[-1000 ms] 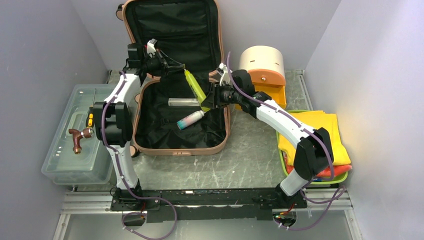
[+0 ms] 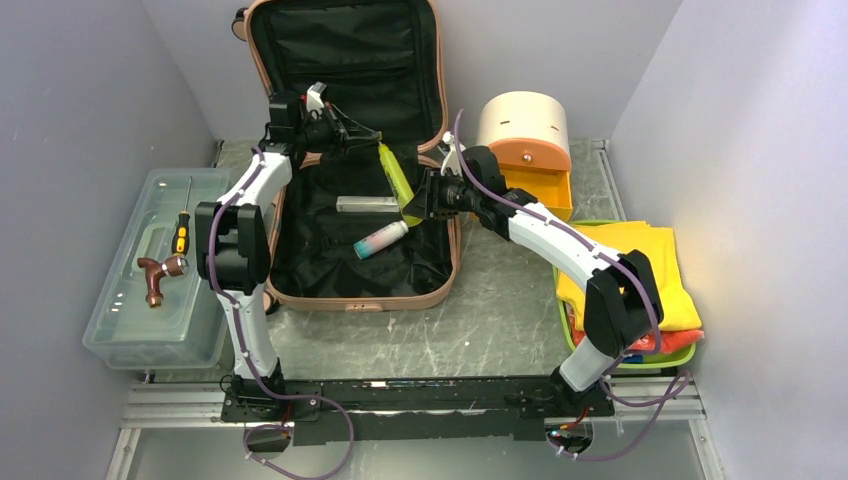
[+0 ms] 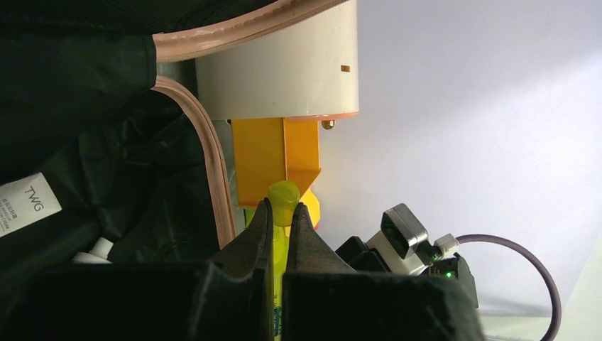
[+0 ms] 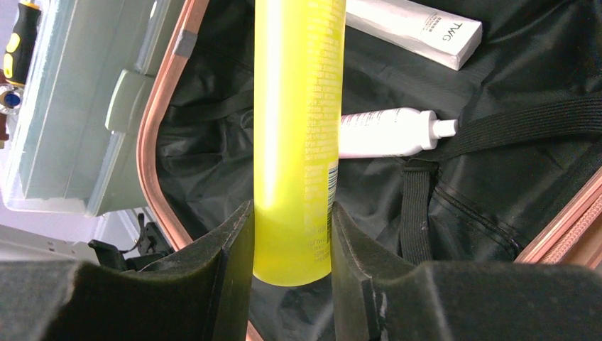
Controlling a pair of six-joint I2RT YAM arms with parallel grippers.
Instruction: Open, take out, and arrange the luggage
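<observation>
A yellow bottle (image 2: 396, 180) hangs slanted over the open suitcase (image 2: 362, 302), between my two grippers. My left gripper is shut on its top end. My right gripper has its fingers at either side of the bottle's bottom end; whether they press on it is hard to tell. Beneath it in the suitcase lie a white TWG box (image 4: 419, 28) and a white bottle with a teal end (image 2: 380, 239).
A cream cabinet with an open orange drawer (image 2: 523, 120) stands back right. A green basket of yellow and red cloths (image 2: 630, 280) is at right. A clear bin (image 2: 130, 310) with tools on its lid is at left. Counter in front is bare.
My left gripper and the top end of the yellow bottle have shifted slightly to the right in the top view, while my right gripper has sunk a little.
</observation>
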